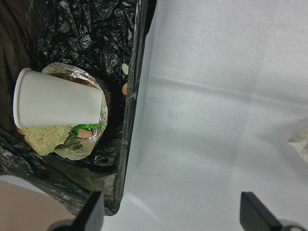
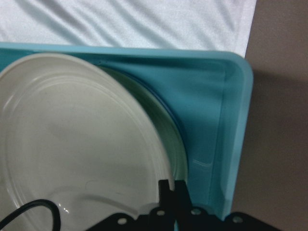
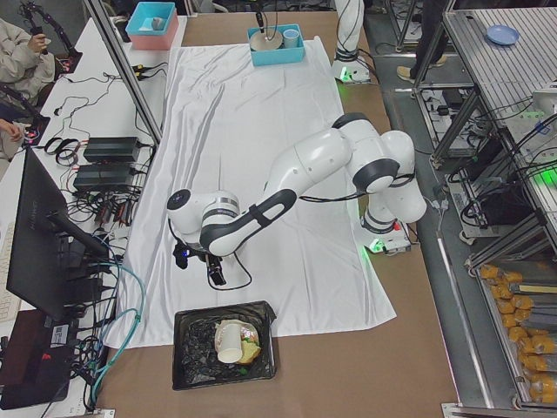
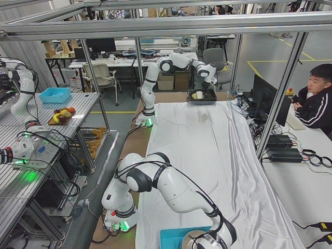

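Note:
A black bag-lined bin [image 3: 191,366] holds a white paper cup [image 1: 57,98] lying on a foil dish with bread [image 1: 45,139] and scraps. My left gripper is open and empty above the white cloth beside the bin. At the far end, a cream plate [image 2: 72,125] is over a greenish plate [image 2: 171,144] in a blue tub [image 2: 231,120]. My right gripper is shut on the cream plate's rim.
A crumpled scrap [image 1: 301,142] lies on the cloth [image 4: 192,135] near the bin; the middle of the cloth is clear. A monitor [image 3: 43,244] and cables line one side.

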